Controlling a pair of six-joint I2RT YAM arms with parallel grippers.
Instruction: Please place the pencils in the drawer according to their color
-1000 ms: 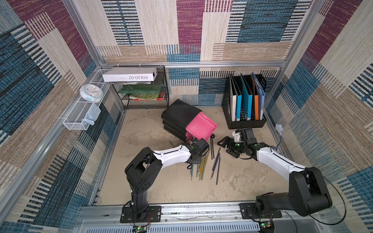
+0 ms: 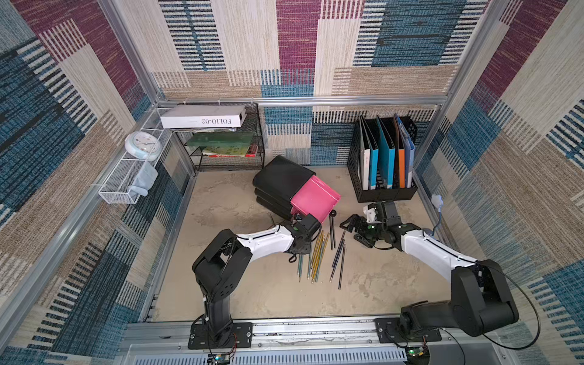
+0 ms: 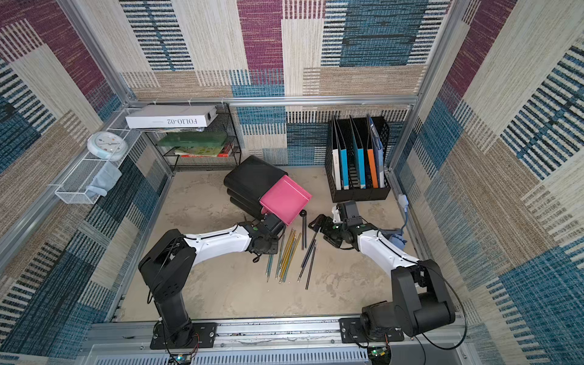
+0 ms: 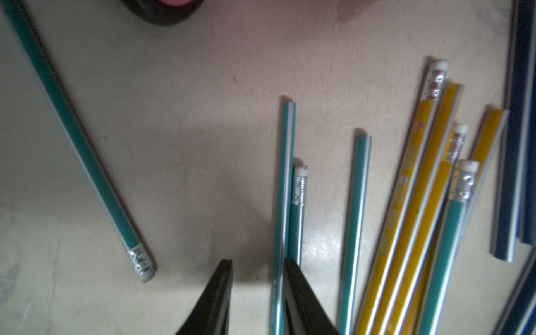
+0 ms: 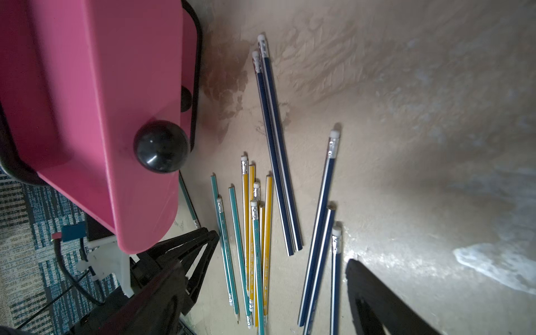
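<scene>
A black drawer unit [image 2: 281, 176] stands at the back with its pink drawer [image 2: 315, 196] pulled out. Teal, yellow and dark blue pencils lie loose on the table before it. In the left wrist view my left gripper is part open over a pair of teal pencils [image 4: 284, 134], its right finger at them; another teal pencil [image 4: 78, 134] lies apart to the left, yellow pencils [image 4: 407, 173] to the right. My right gripper hangs open over dark blue pencils [image 5: 318, 234], right of the drawer.
A black file rack [image 2: 383, 194] with binders stands at the back right. A wire shelf [image 3: 200, 149] with folders is at the back left. The table's front left and right parts are clear.
My left arm has shifted slightly to the left and toward the back over the pencils. The right arm has barely moved.
</scene>
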